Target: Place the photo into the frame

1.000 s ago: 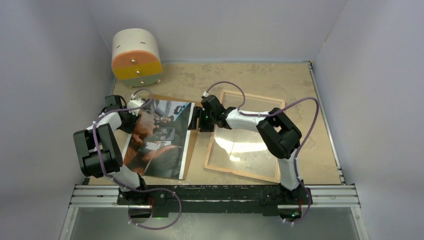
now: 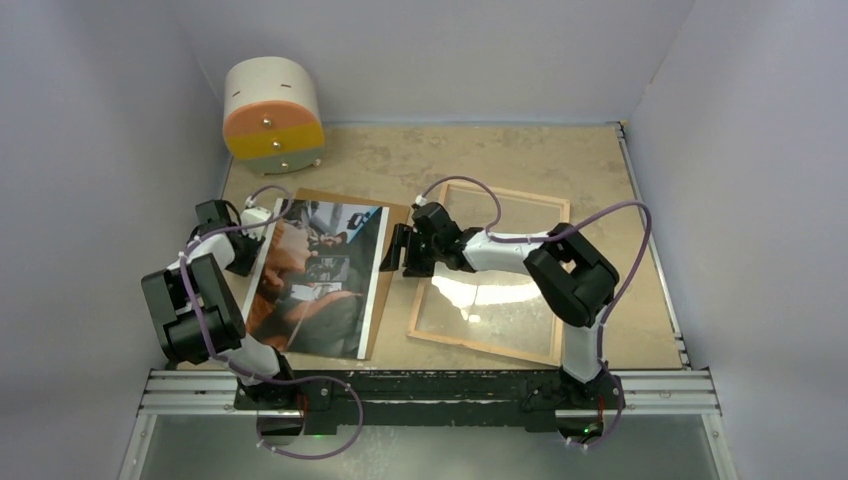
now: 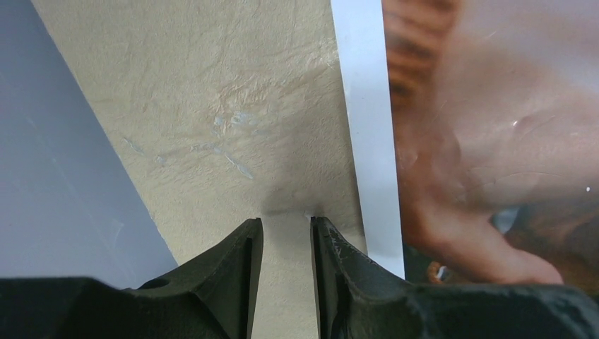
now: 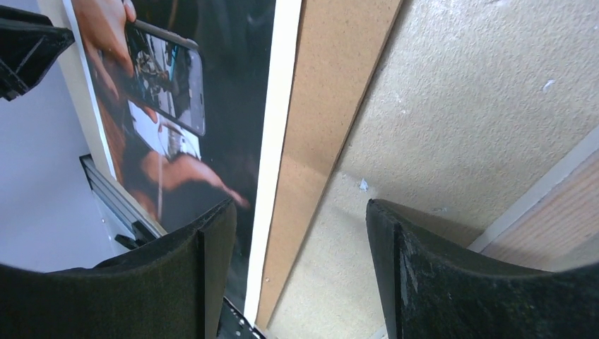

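The photo, with white strips along its left and right edges, lies flat on a brown backing board that sticks out past its right side. To the right lies the light wooden frame around a clear, shiny panel. My left gripper is partly open over bare table, just left of the white left strip of the photo, nothing between its fingers. At the other side my right gripper stands wide open and empty over the board's right edge, its fingers to either side of that edge.
A rounded toy chest of drawers stands at the back left. A grey wall rises close to the left gripper. Bare table stretches along the back and the far right.
The left gripper moved left off the photo's edge. My right gripper shifted a little right and forward. Photo, board and frame stayed put.
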